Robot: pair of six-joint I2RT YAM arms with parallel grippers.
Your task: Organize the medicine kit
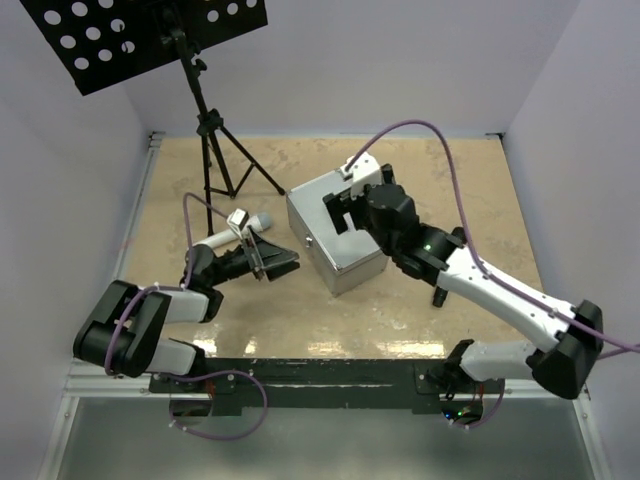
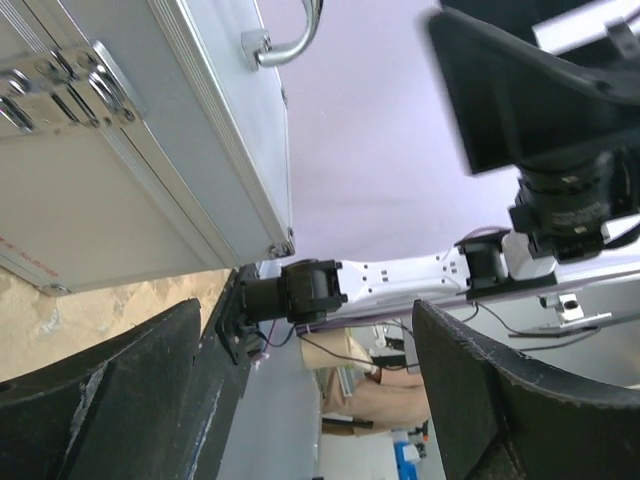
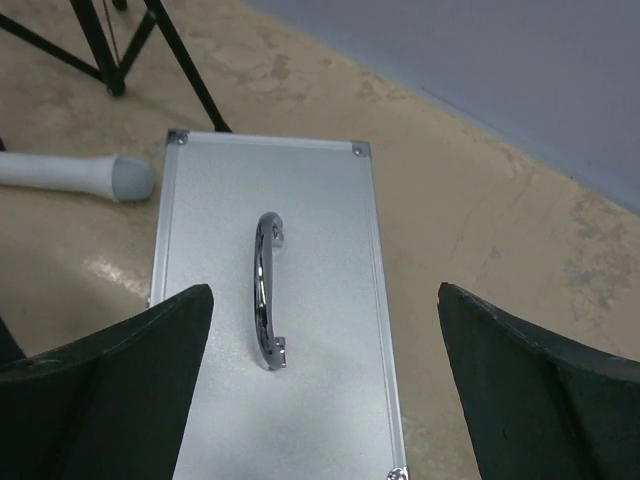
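Note:
A closed silver case (image 1: pixel 352 255), the medicine kit, stands at an angle in the middle of the table. On its lid is a curved chrome handle (image 3: pixel 264 290), free between the spread fingers of my right gripper, which is open above the lid. In the left wrist view the metal latch (image 2: pixel 70 90) shows on the case's side. My left gripper is open with nothing between its fingers; in the top view it sits left of the case, apart from it. The contents of the case are hidden.
A white microphone (image 3: pixel 95 176) lies left of the case, and a black microphone (image 1: pixel 440 295) lies to its right, partly behind my right arm. A black music stand (image 1: pixel 207 125) rises at the back left. Bare tabletop (image 1: pixel 320 320) shows in front.

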